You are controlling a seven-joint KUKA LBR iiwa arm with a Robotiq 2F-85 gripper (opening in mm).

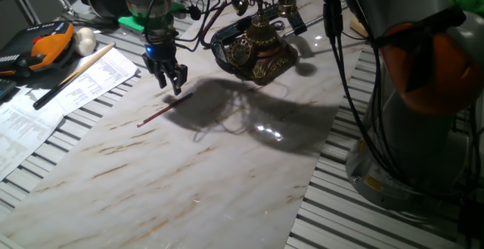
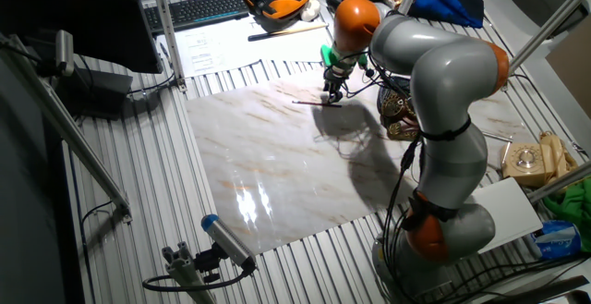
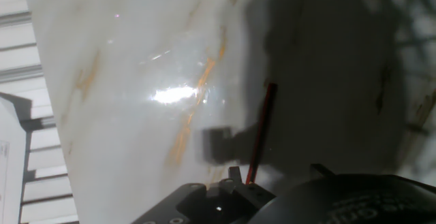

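Observation:
A thin dark-red pencil (image 1: pixel 162 111) lies on the white marble-patterned board (image 1: pixel 144 181), with one end lighter than the rest. In exterior view 2 the same pencil (image 2: pixel 314 103) lies near the board's far edge. My gripper (image 1: pixel 172 90) points down just above the pencil's far end, its fingers apart. From the wrist, the pencil (image 3: pixel 261 132) runs up from between the fingers, one of whose fingertips (image 3: pixel 236 175) shows beside its near end. The gripper appears to hold nothing; its lower parts are cut off by the frame.
An ornate antique-style telephone (image 1: pixel 261 48) stands close beside the gripper. Papers (image 1: pixel 91 82) with a longer dark-and-wooden stick (image 1: pixel 74 75) lie off the board's left side, near an orange-black device (image 1: pixel 34 48). The board's front is clear.

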